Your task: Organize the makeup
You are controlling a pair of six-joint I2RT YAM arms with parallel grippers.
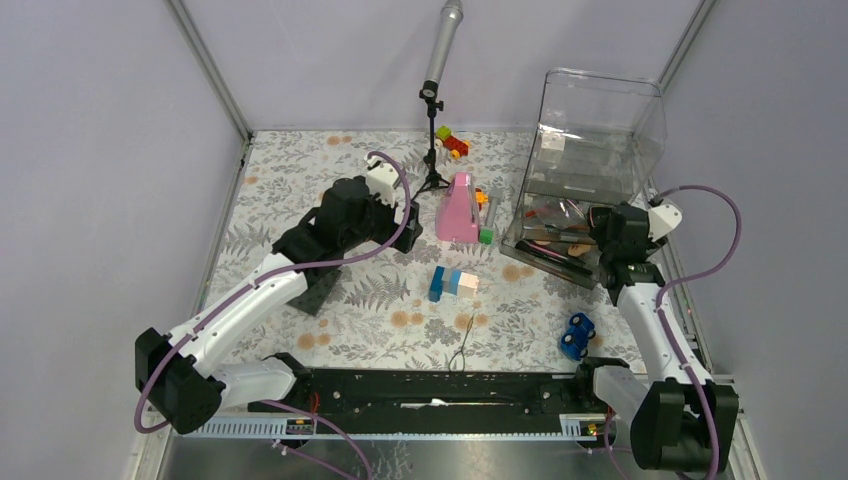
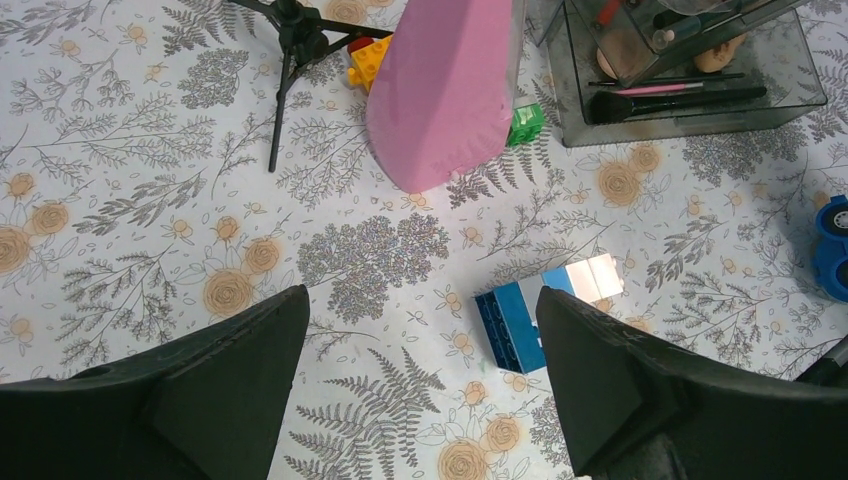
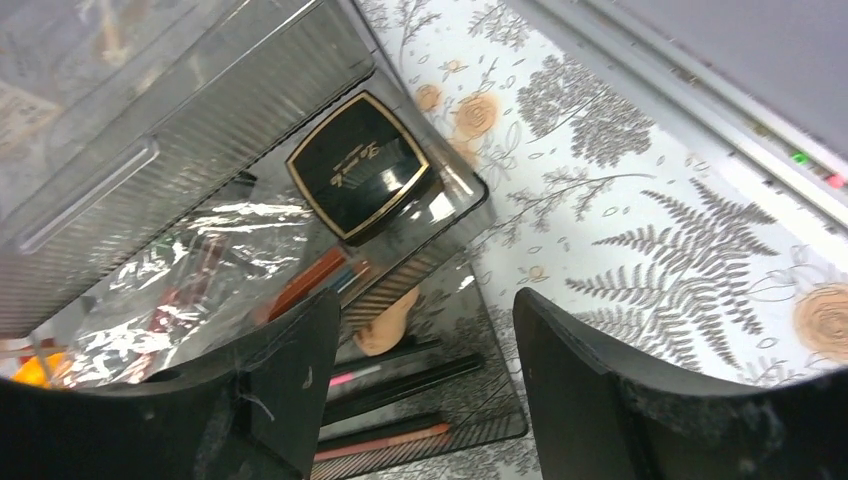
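Observation:
A clear acrylic organizer stands at the right rear with its drawers out. In the right wrist view its upper drawer holds a black compact, a plastic bag and reddish items; the lower one holds a wooden puff or sponge, pens and dark brushes. My right gripper hangs open over the drawers, nothing between its fingers. My left gripper is open above the mid-left table, empty, left of a pink object.
A tripod, toy bricks, blue-white blocks, a blue toy car and a thin cord are on the patterned table. The left part of the table is largely clear; walls enclose the sides and back.

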